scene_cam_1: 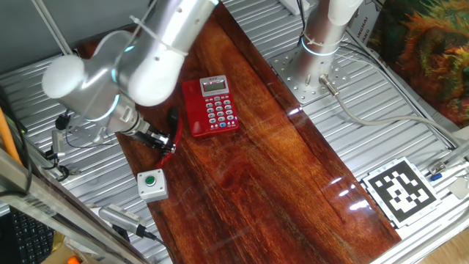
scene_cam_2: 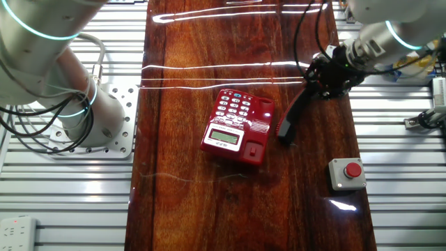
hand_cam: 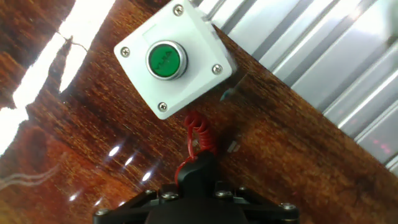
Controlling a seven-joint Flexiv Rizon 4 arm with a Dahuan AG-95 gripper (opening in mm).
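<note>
The red telephone base (scene_cam_1: pixel 209 107) lies on the wooden table, its cradle side bare in the second exterior view. Its handset (scene_cam_2: pixel 298 116), black on the inner face with a red back, is apart from the base, on the side toward my arm. My gripper (scene_cam_2: pixel 322 85) is shut on the handset near one end. A red coiled cord (hand_cam: pixel 199 132) runs from the handset's dark end in the wrist view, where my gripper shows at the bottom edge. Whether the handset's far end touches the table I cannot tell.
A grey box with a green button (hand_cam: pixel 166 60) stands near the table edge, close to the cord. Another box with a red button (scene_cam_2: pixel 345 174) sits along the same edge. My own arm's base (scene_cam_1: pixel 311 73) stands across the table. Much of the table (scene_cam_1: pixel 249 191) is clear.
</note>
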